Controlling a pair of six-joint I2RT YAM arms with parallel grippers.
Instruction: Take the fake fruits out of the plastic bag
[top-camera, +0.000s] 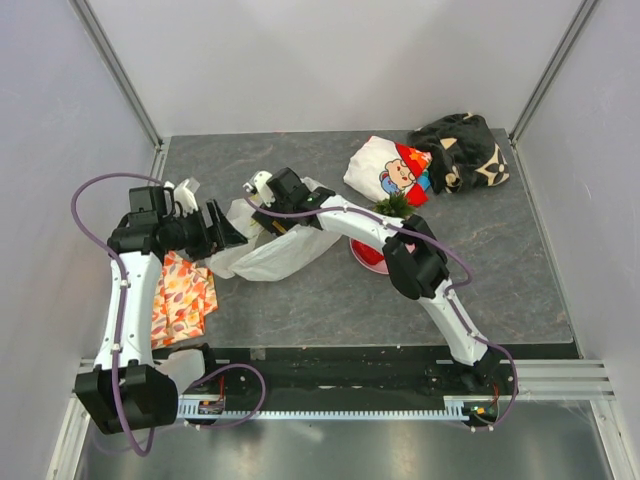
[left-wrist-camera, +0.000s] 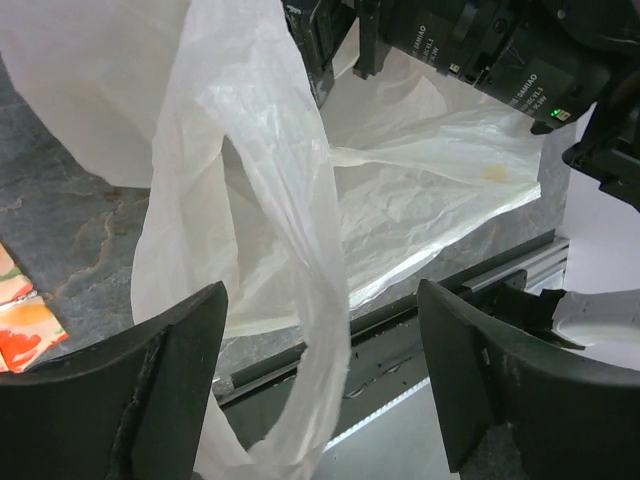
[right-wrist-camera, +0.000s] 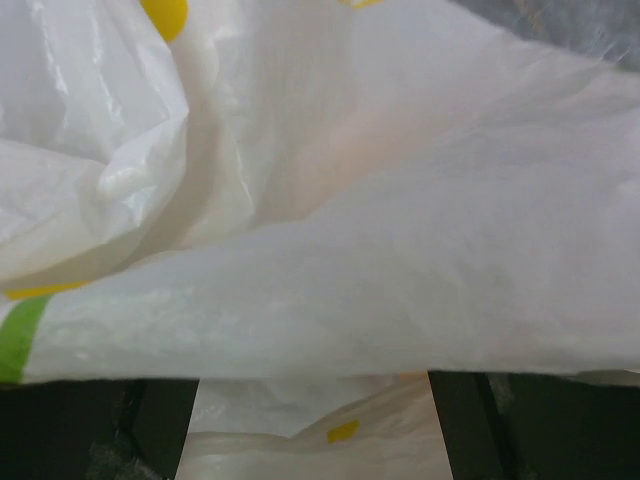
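A white plastic bag (top-camera: 283, 254) lies crumpled in the middle of the table, with a folded upright flap of it (left-wrist-camera: 318, 290) between the spread fingers of my left gripper. From the top, the left gripper (top-camera: 232, 228) is at the bag's left edge, open. My right gripper is open too; its fingers reach in behind a band of white film that crosses the right wrist view. Beyond that film, a yellow patch (right-wrist-camera: 165, 15) shows at the top; whether it is fruit or print I cannot tell. No fruit shows clearly inside the bag.
A pink bowl (top-camera: 370, 262) with a red item and a green leafy top (top-camera: 396, 206) stands close by the right arm. An orange patterned cloth (top-camera: 183, 300) lies left; a cartoon bag (top-camera: 388, 168) and a dark cloth (top-camera: 460, 152) lie behind. The right side of the table is clear.
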